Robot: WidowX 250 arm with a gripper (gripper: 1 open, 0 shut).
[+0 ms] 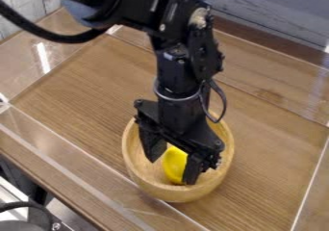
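My black gripper [175, 152] hangs low over a wooden bowl [152, 185], its fingers reaching into it on either side of a yellow object [176, 166]. The yellow object lies in the bowl, partly hidden by the gripper. The fingers stand apart; whether they touch the yellow object is hard to tell from this view.
The wooden table [71, 100] is mostly bare around the bowl, with free room at left and right. A pale edge or wall [283, 18] runs along the back. A dark cable passes the table's lower left corner.
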